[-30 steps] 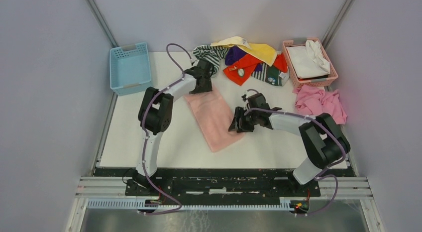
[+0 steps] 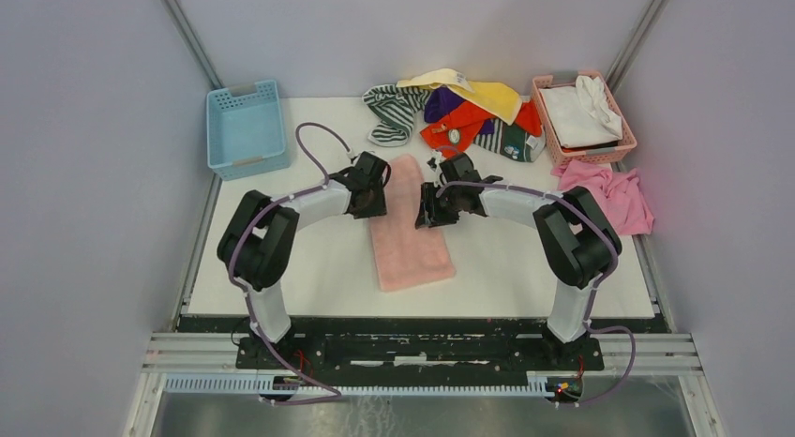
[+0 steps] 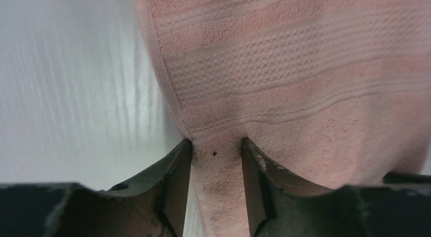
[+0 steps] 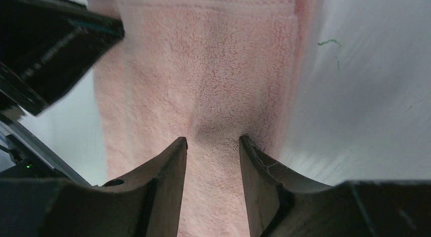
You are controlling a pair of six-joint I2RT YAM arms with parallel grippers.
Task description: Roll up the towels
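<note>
A pink towel [image 2: 412, 252] lies lengthwise down the middle of the table, folded over along its length, with layered edges at its sides. My left gripper is low over the towel's left edge, partly open; one fingertip is at that edge and the other over the cloth. At the right side, my right gripper is partly open too, its fingers close above the towel near its right edge. Whether any cloth is pinched cannot be made out. In the top view both arms hide parts of the towel's middle.
A blue basket [image 2: 246, 129] stands empty at the back left. Several coloured cloths [image 2: 473, 107] are heaped at the back. At the right are a pink basket [image 2: 626, 133] holding white cloths and a crumpled pink cloth [image 2: 609, 195]. The front table corners are clear.
From the towel's far edge, my left gripper has come nearer along its left side. My right gripper has shifted left and farther back. The towel lies straighter, its near end moved left.
</note>
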